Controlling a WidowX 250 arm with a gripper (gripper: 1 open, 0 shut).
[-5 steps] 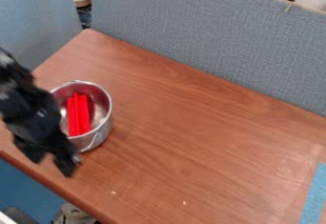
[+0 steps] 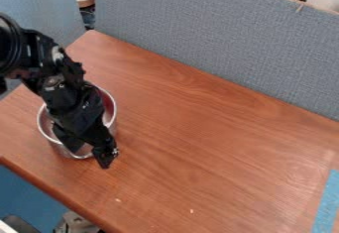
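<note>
My black gripper point(image 2: 93, 150) is over a silver metal pot point(image 2: 111, 109) on the left part of the wooden table, its fingertips low by the pot's near right side. The arm covers most of the pot, so the red object seen inside it earlier is almost wholly hidden. I cannot see clearly what, if anything, is between the fingers.
The wooden table point(image 2: 225, 148) is clear to the right. A grey padded wall point(image 2: 212, 39) runs along the back, another along the left. A blue strip point(image 2: 326, 197) lies at the right edge.
The arm has swung over the pot, covering the red object. Over the last second the gripper has moved right and slightly up the picture.
</note>
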